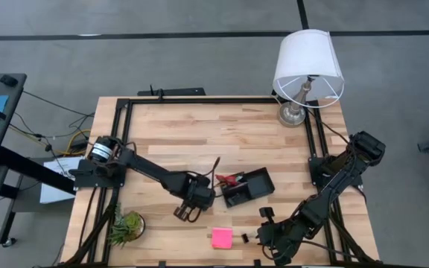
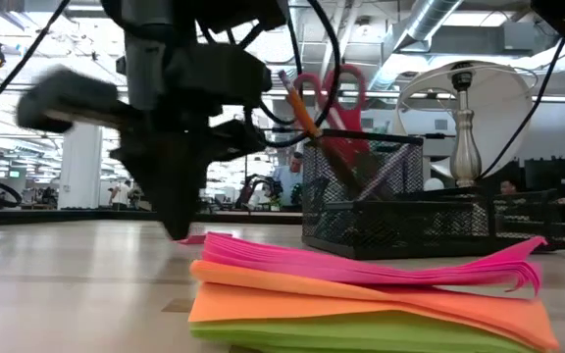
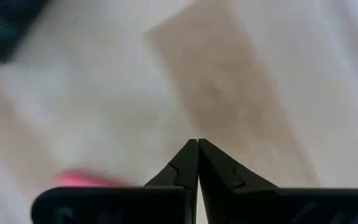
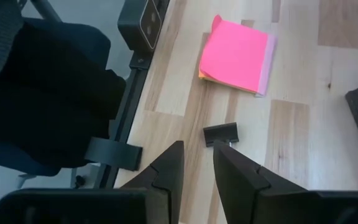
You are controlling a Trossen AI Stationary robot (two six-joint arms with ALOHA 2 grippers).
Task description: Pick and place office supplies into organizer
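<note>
My left gripper is shut, its fingertips together with nothing between them, above bare wood. The black mesh organizer (image 1: 258, 184) sits angled to the right of that gripper. In the low view, red scissors (image 2: 353, 90) and an orange pencil (image 2: 300, 106) stand in its tall compartment. The sticky-note stack (image 1: 222, 238), pink on top, lies nearer the front. A black binder clip (image 4: 221, 133) rests on the table beyond the fingertips of my right gripper, which stands open and empty.
A potted plant (image 1: 127, 228) stands at front left. The white-shaded lamp (image 1: 309, 63) occupies the back right corner. Black rails run along the table's sides and back. The table's back middle is clear.
</note>
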